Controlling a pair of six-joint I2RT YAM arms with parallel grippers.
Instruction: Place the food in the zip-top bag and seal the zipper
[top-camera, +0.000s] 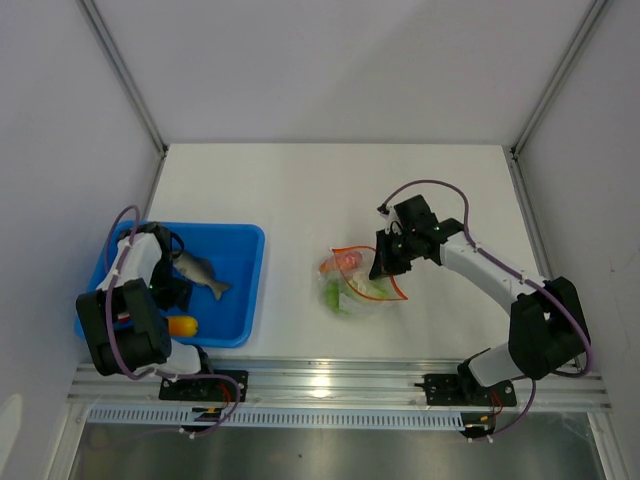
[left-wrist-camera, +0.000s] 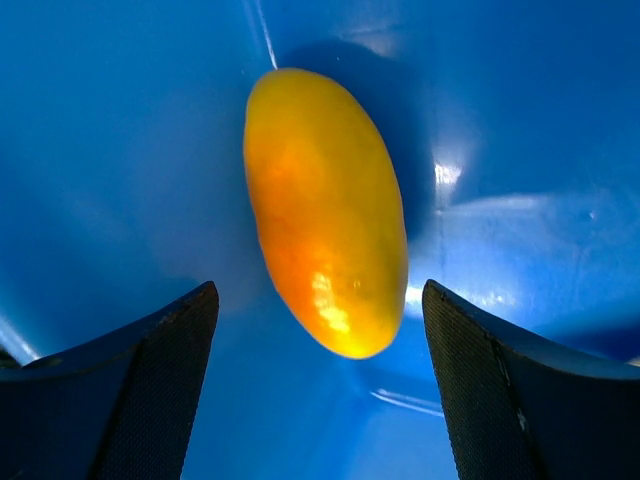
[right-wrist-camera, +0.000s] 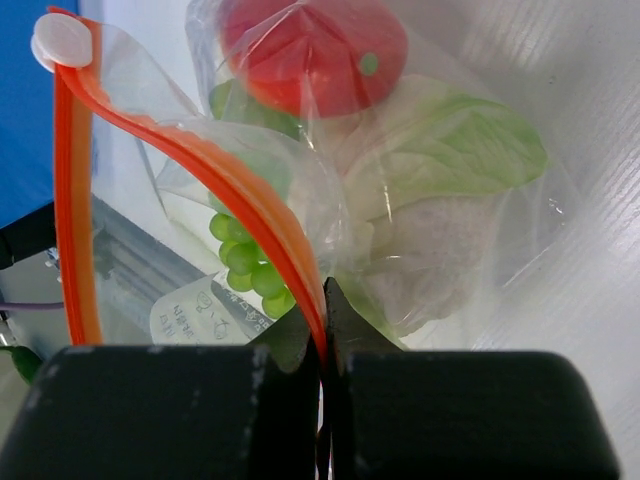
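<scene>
In the left wrist view a yellow-orange mango-like fruit (left-wrist-camera: 325, 210) lies in the blue tray (top-camera: 257, 290). My left gripper is open above it, one finger to each side and not touching it. A clear zip bag (top-camera: 345, 300) with an orange zipper (right-wrist-camera: 240, 195) lies mid-table, its mouth spread. Inside are a red tomato-like item (right-wrist-camera: 310, 55), green grapes (right-wrist-camera: 245, 265) and a pale leafy item (right-wrist-camera: 460, 150). My right gripper is shut on the thin orange zipper rim.
A grey fish (top-camera: 200, 272) lies in the tray, right of the left gripper. A white slider (right-wrist-camera: 62, 42) sits at one corner of the zipper. Bare white table (top-camera: 290, 190) lies between tray and bag and behind them.
</scene>
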